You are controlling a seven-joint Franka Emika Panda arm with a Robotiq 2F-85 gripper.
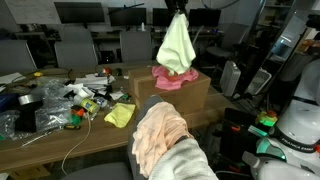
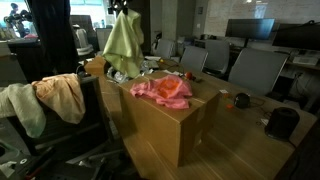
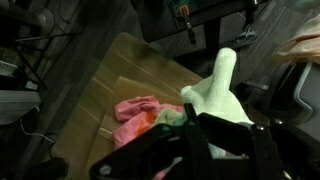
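Observation:
A light green cloth [image 1: 177,48] hangs in the air, gathered at its top by my gripper [image 1: 181,13], which is shut on it. Beneath its lower end a pink cloth [image 1: 174,77] lies crumpled on a cardboard box [image 1: 190,98]. In the second exterior view the green cloth [image 2: 124,45] hangs at the box's far-left side, its lower end near the pink cloth [image 2: 165,91]. Looking down from the wrist, I see the green cloth [image 3: 217,92] spread below the dark fingers, partly covering the pink cloth [image 3: 139,116]. The fingertips' grip is partly hidden by cloth.
A peach cloth [image 1: 160,135] and a pale green cloth [image 1: 184,163] drape over a chair in front. A yellow cloth [image 1: 120,115] lies on the cluttered wooden table [image 1: 50,150], left of the box. Office chairs [image 1: 136,46] and monitors stand behind.

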